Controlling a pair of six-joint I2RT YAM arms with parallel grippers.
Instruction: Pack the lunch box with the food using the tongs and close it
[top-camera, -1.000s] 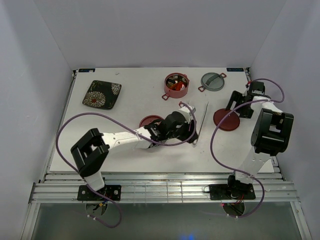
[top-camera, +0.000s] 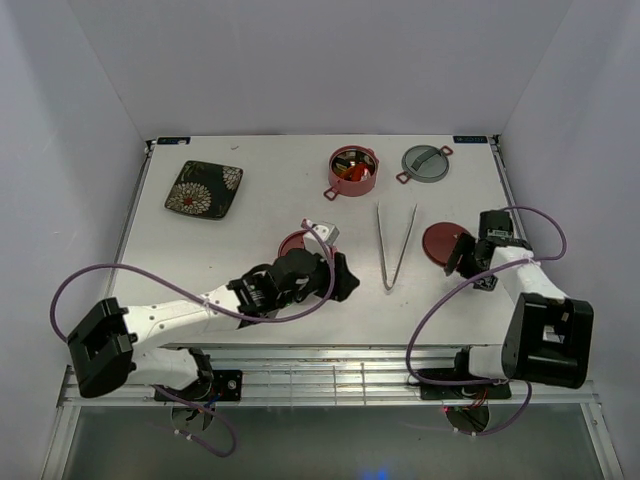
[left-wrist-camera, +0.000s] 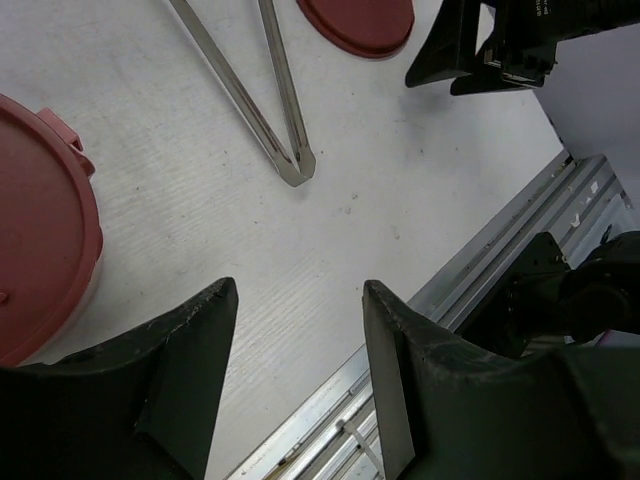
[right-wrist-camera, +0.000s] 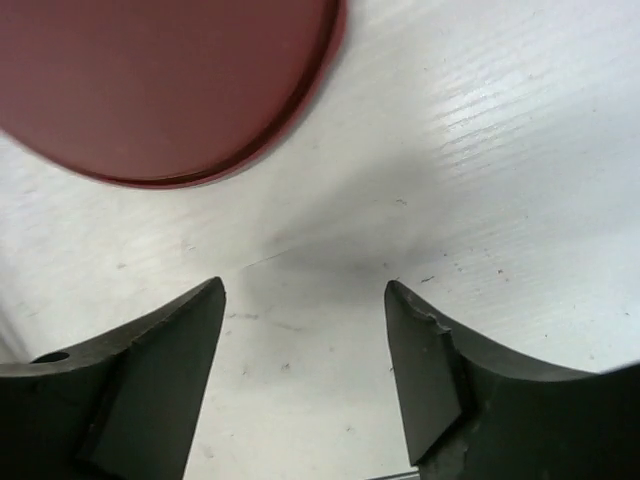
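Note:
A red lunch pot with food inside stands at the back middle, a grey lid to its right. My left gripper stands open above bare table, beside a red round lidded container that the arm partly hides from above. My right gripper is open over bare table just beside a flat red disc, with nothing between its fingers. Metal tongs lie between the two grippers, their joined end toward the front.
A dark flowered square plate lies at the left. The table's metal front rail runs below both arms. The white table is clear at front left and around the plate.
My left gripper has moved left, away from the tongs. My right gripper has moved toward the front, from above the red disc's back side to beside it.

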